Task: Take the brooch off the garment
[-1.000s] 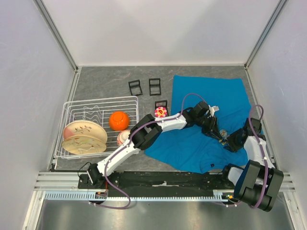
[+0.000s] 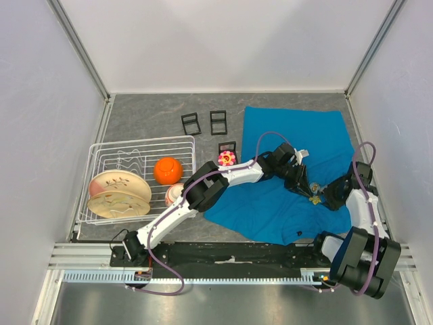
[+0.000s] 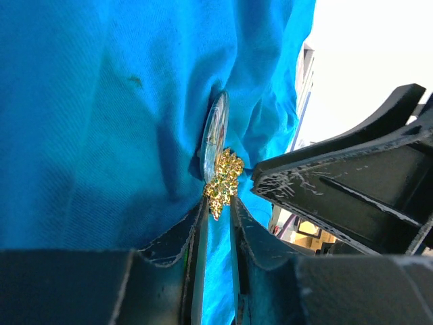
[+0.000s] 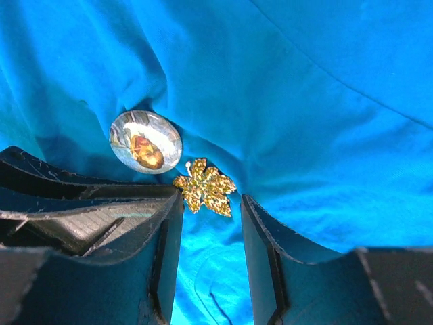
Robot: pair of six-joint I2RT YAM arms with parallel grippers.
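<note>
A gold, leaf-shaped brooch (image 4: 210, 186) lies on the blue garment (image 2: 291, 128), beside a round clear disc with a picture (image 4: 145, 141). My left gripper (image 2: 302, 187) is shut on the brooch's edge, its fingertips at the gold piece (image 3: 223, 183) in the left wrist view. My right gripper (image 2: 330, 195) is just to the right; in its own view its fingers stand part open, with the brooch between their tips.
A wire dish rack (image 2: 98, 176) with plates and an orange bowl (image 2: 168, 170) fills the left. Small black stands (image 2: 218, 115) and a pink flower piece (image 2: 226, 158) sit near the garment. Walls border the workspace closely on the right.
My right arm and gripper have shifted slightly up in the top view, uncovering more of the brooch. The left arm shows no clear movement.
</note>
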